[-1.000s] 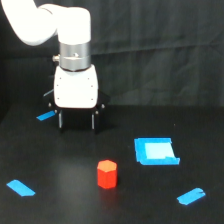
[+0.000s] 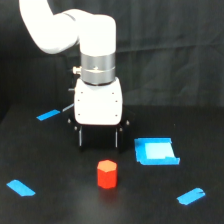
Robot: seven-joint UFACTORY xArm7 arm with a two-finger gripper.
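Observation:
A small red block (image 2: pixel 107 174) with a hexagonal-looking outline rests on the dark table near the front middle. Above and slightly behind it in the view hangs my gripper (image 2: pixel 99 140), pointing down from the white arm. Its two dark fingers stand wide apart, and nothing shows between them. To the right lies a white patch (image 2: pixel 158 151) bordered by blue tape, with nothing on it. How high the fingertips are over the table is hard to judge.
Strips of blue tape lie on the table: one at the front left (image 2: pixel 20 188), one at the front right (image 2: pixel 191 196) and another at the back left (image 2: pixel 48 115). A dark curtain (image 2: pixel 170 60) hangs behind. Around the block the table is clear.
My gripper has moved right and lower in the view, closer to the red block. It was open before as well. The block and the taped patch have stayed in place.

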